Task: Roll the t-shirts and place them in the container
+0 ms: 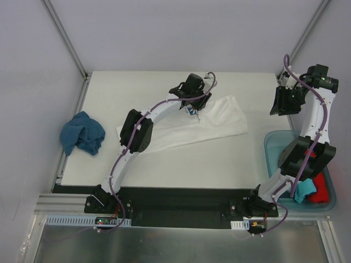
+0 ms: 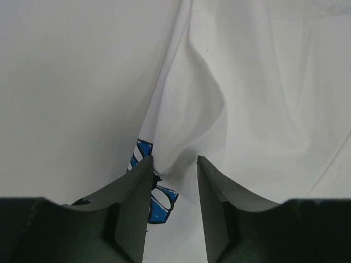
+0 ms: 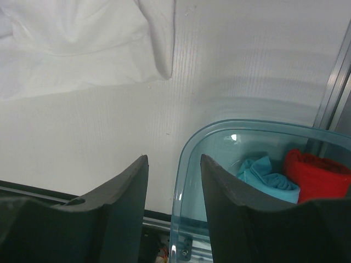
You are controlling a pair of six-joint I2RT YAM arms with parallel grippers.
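A white t-shirt (image 1: pixel 178 135) with a blue and black print (image 2: pixel 159 204) lies on the table, its right part (image 1: pixel 222 116) folded over and creased. Above the shirt's far edge, near the print, is my left gripper (image 1: pixel 200 104). In the left wrist view its fingers (image 2: pixel 131 200) stand apart over the folded cloth (image 2: pixel 189 115), and nothing is clearly pinched between them. My right gripper (image 1: pixel 282 112) hangs open and empty at the table's right side, away from the shirt. The left arm hides part of the shirt in the top view.
A crumpled dark blue cloth (image 1: pixel 82 133) lies on the table's left edge. At the lower right is a teal bin (image 1: pixel 269 150) holding a red cloth (image 3: pixel 318 178) and a light blue one (image 3: pixel 269 178). The table's front strip is bare.
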